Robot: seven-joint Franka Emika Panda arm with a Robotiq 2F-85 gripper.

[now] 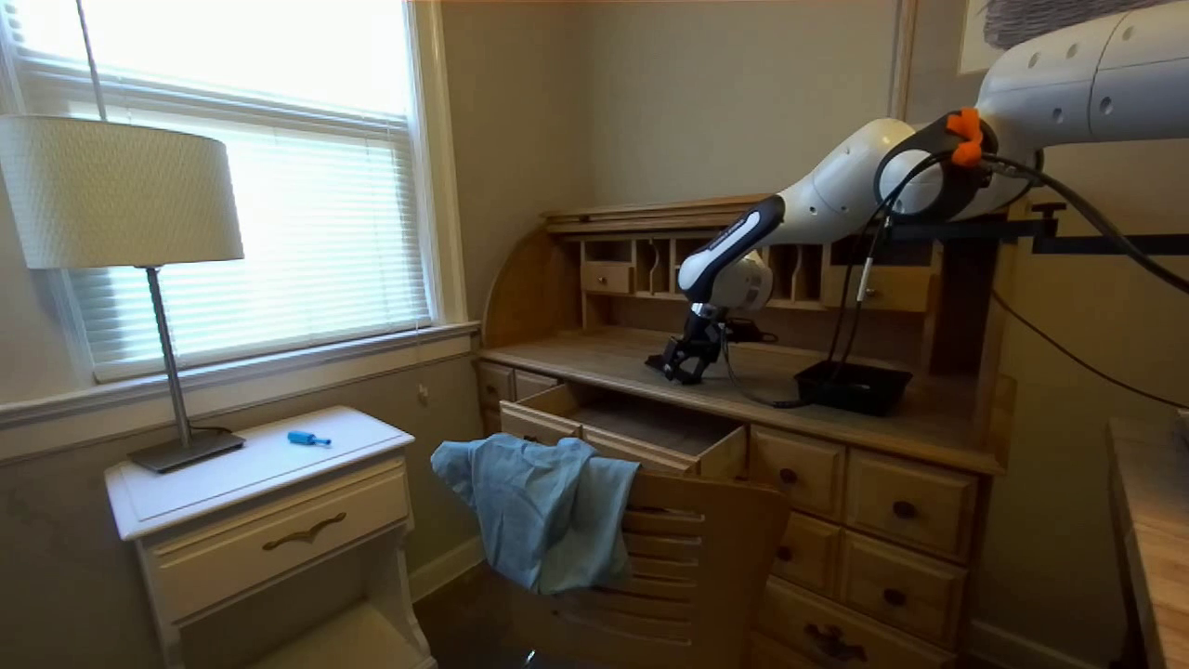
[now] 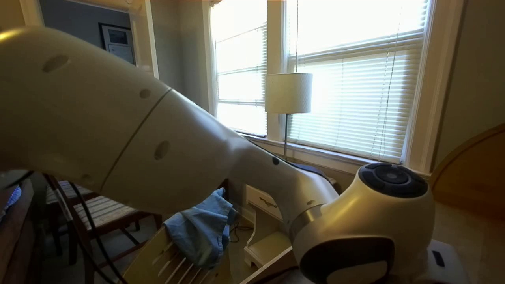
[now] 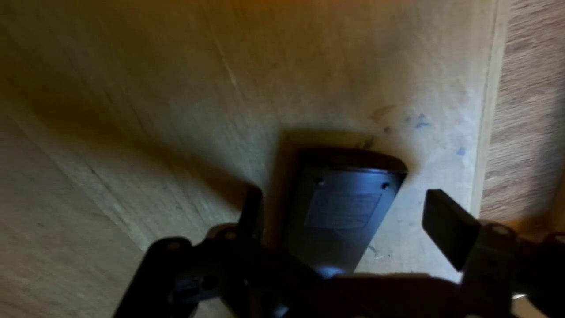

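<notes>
A flat black device [image 3: 339, 212], resembling a remote control, lies on the wooden desktop in the wrist view. My gripper is open around it, one finger [image 3: 251, 214] to its left and the other finger [image 3: 450, 228] to its right. Gaps show on both sides, the wider one on the right. The device's near end is hidden behind the gripper body. From exterior view 1, the gripper [image 1: 682, 373] is down at the desktop, left of the black tray. Exterior view 2 does not show the fingers, only the arm above them.
A black tray [image 1: 854, 386] stands on the desk [image 1: 524, 355], to the gripper's right. Below the desktop's front edge, a drawer [image 1: 658, 422] is pulled out. A chair with a blue cloth [image 1: 546, 507] stands in front. A blue object [image 1: 308, 439] lies on the white nightstand [image 1: 357, 429].
</notes>
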